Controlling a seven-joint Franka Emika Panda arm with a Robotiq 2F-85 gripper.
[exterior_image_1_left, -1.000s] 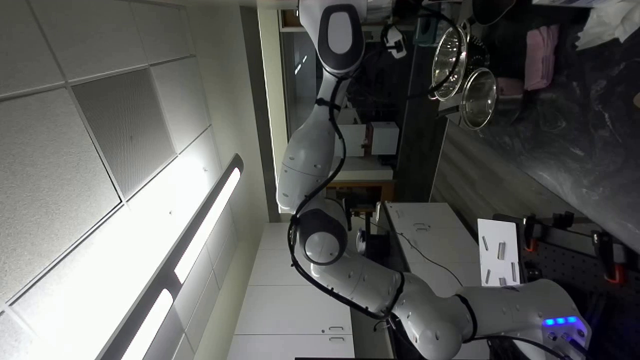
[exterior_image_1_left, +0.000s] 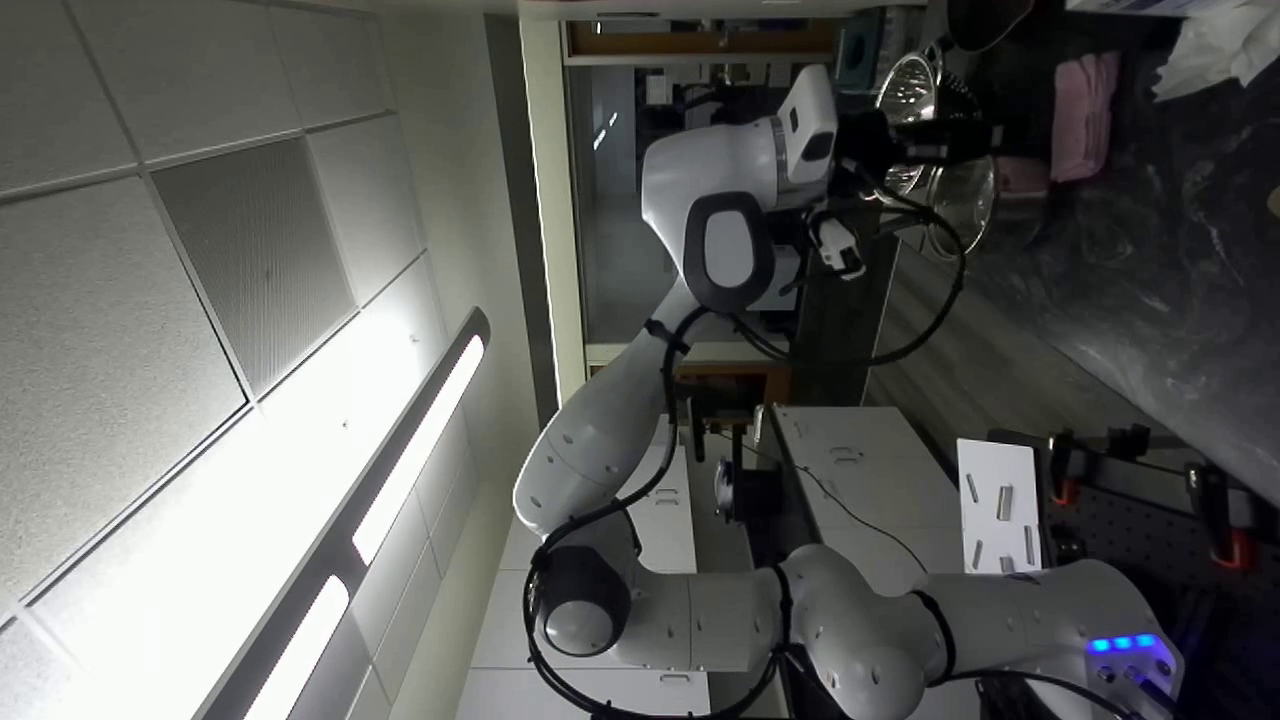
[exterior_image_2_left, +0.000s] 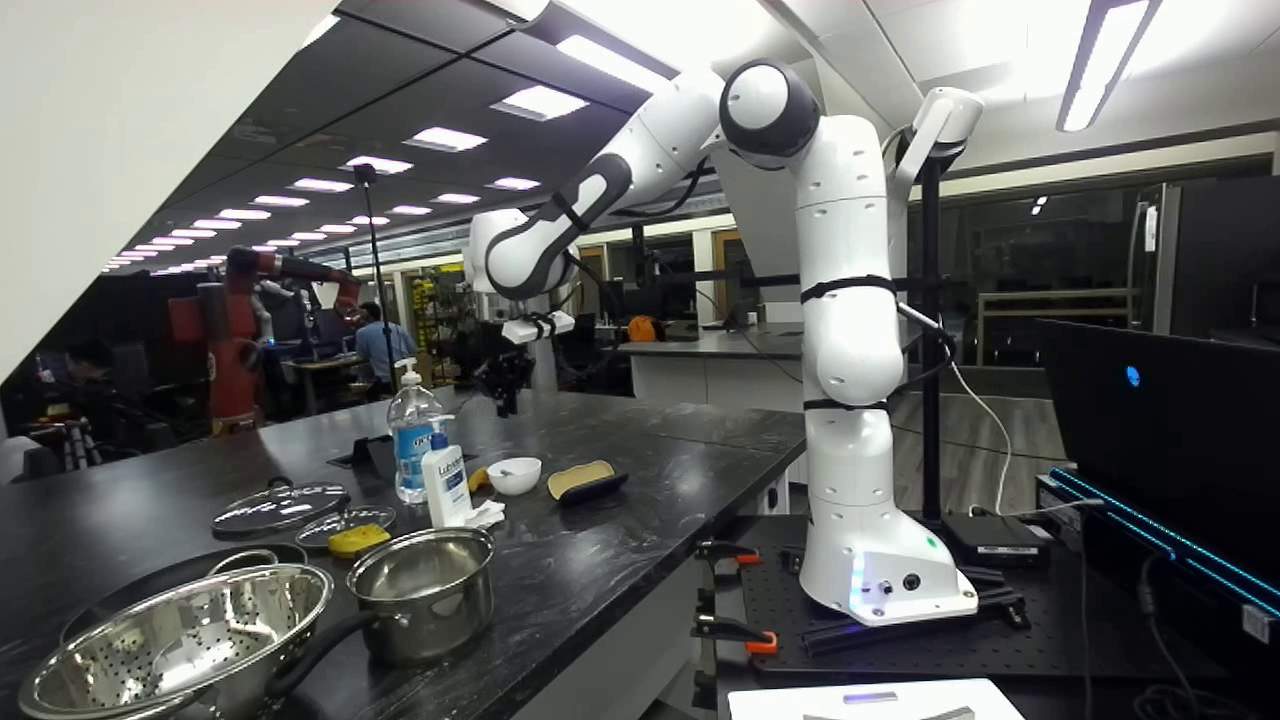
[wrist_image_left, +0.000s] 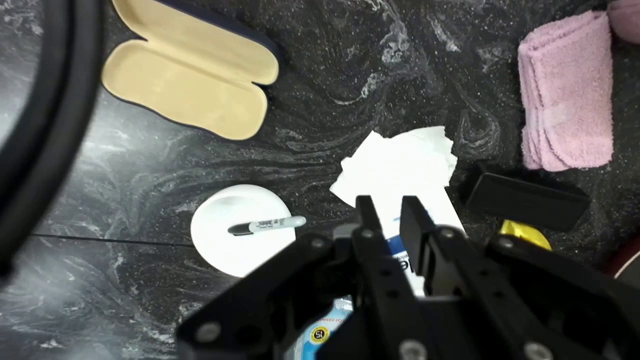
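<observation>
My gripper hangs over the dark counter, its two fingers parted by a narrow gap and nothing held. Through that gap the white lotion bottle (wrist_image_left: 447, 210) and crumpled white paper (wrist_image_left: 399, 159) show farther down. To the left in the wrist view, a grey and black marker (wrist_image_left: 267, 225) lies across a white bowl (wrist_image_left: 210, 234), one end over its rim. An open glasses case (wrist_image_left: 186, 90) with a tan lining is at upper left. In exterior view 2, the gripper (exterior_image_2_left: 504, 406) is well above the counter, behind the bowl (exterior_image_2_left: 513, 475).
A folded pink cloth (wrist_image_left: 567, 90), a black block (wrist_image_left: 528, 201) and a yellow item (wrist_image_left: 523, 233) lie at the wrist view's right. A tall soap bottle (exterior_image_2_left: 411, 438), a steel pot (exterior_image_2_left: 426, 600) and a colander (exterior_image_2_left: 180, 642) crowd the counter. Bare counter surrounds the glasses case.
In exterior view 1, the arm's hand end has moved down and right from the top edge. My gripper now shows in front of the colander and pot.
</observation>
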